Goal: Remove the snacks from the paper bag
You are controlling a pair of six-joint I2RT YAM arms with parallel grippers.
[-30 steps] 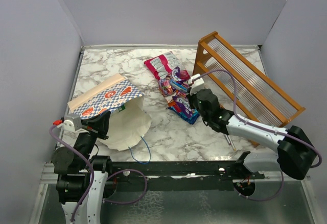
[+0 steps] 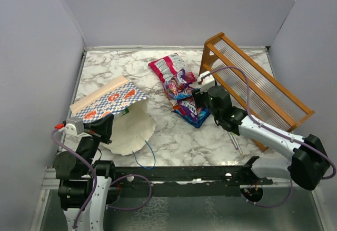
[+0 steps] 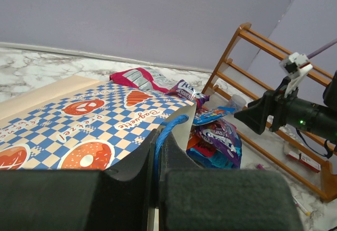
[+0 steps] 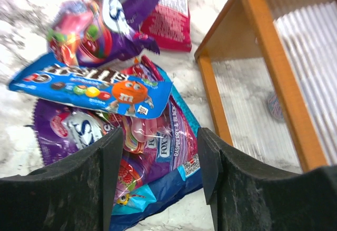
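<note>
The paper bag (image 2: 118,104) lies on its side at the left, its mouth toward the right, with a blue-checked printed face (image 3: 79,120). My left gripper (image 2: 109,119) is at the bag's near left side, shut on a blue cord handle (image 3: 181,119) that rises from between its fingers. A small green item (image 2: 125,111) shows inside the bag. Outside it, purple snack packets (image 4: 84,131), a blue strip-shaped packet (image 4: 95,88) and a pink-red bag (image 2: 168,66) lie in a pile. Over the pile's right side, my right gripper stands open, nothing gripped between its fingers.
A tilted wooden rack (image 2: 253,83) stands close to the right of the pile. Pens (image 2: 235,142) lie near the right arm. A second blue handle (image 2: 154,157) rests loose on the table. Marble table (image 2: 179,147) is clear in front of the pile.
My right gripper went to the right. The blue strip packet shifted and now lies across the purple packets. The left arm and bag have stayed put.
</note>
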